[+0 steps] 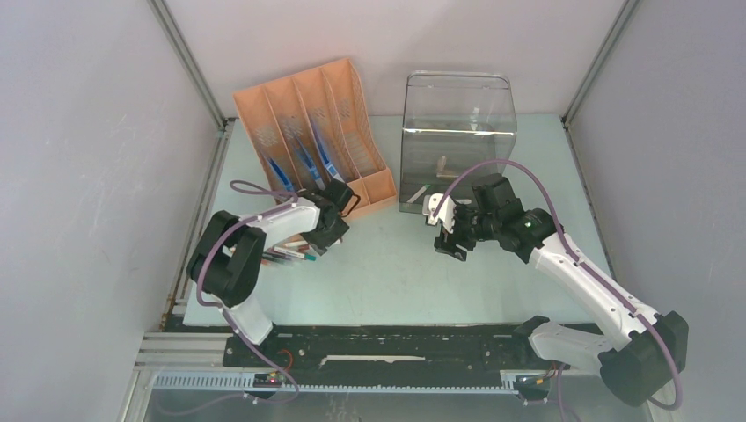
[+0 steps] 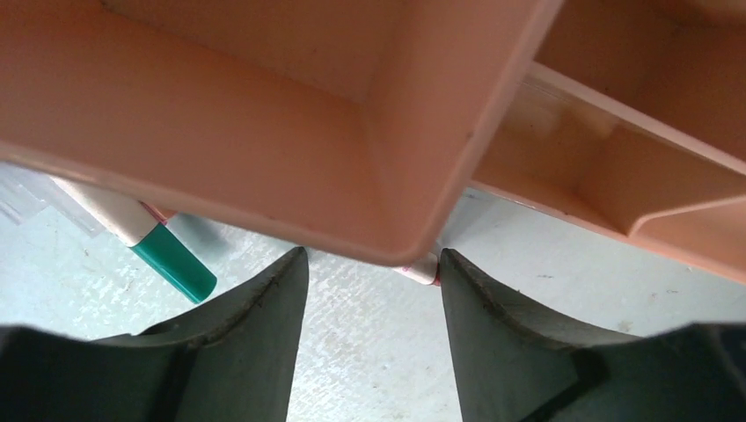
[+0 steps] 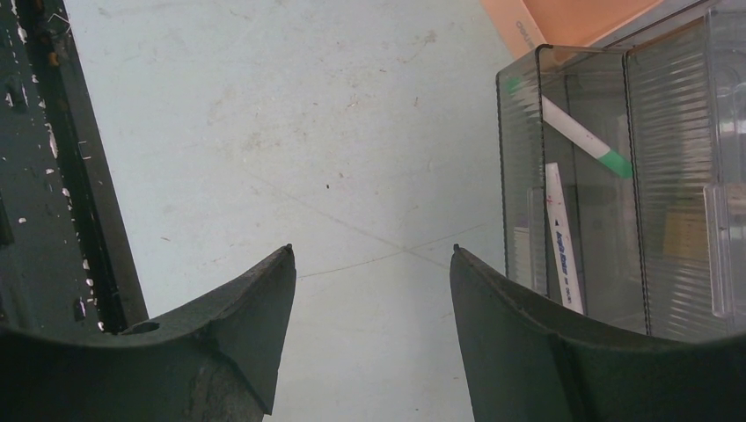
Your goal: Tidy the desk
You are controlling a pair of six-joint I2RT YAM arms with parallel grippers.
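Observation:
Between its separated fingertips, my left gripper holds nothing visible. It is low beside the orange organizer (image 1: pixel 380 186), whose edge (image 2: pixel 264 224) covers much of the left wrist view. Beyond that edge peeks a white pen end (image 2: pixel 422 269) with a red tip, close to the right finger; the rest is hidden. To the left lies a white marker with a teal cap (image 2: pixel 176 264). Several pens (image 1: pixel 286 253) lie by the left arm in the top view. My right gripper stands open over bare desk.
Blue-and-white items (image 1: pixel 325 158) stand in the organizer's tall slots. A clear grey container (image 1: pixel 457 141) stands right of it, with a green-capped white marker (image 3: pixel 581 132) and a white stick (image 3: pixel 563 237) inside. The desk's middle and front (image 1: pixel 387 272) are clear.

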